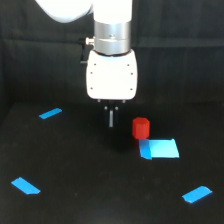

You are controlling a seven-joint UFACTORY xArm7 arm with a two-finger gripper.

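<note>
Near the middle of the black table stands a small red block, upright and apart from my gripper. My gripper hangs under the white hand, to the left of the red block and a little higher in the picture. Its dark fingers blend into the dark background, so how they stand is hard to make out. No object shows between them. Just in front of the red block lies a light blue paper piece, with a bright blue tape strip at its left edge.
Blue tape strips mark the table at the back left, the front left and the front right. A dark curtain closes off the back. The table's front middle is clear.
</note>
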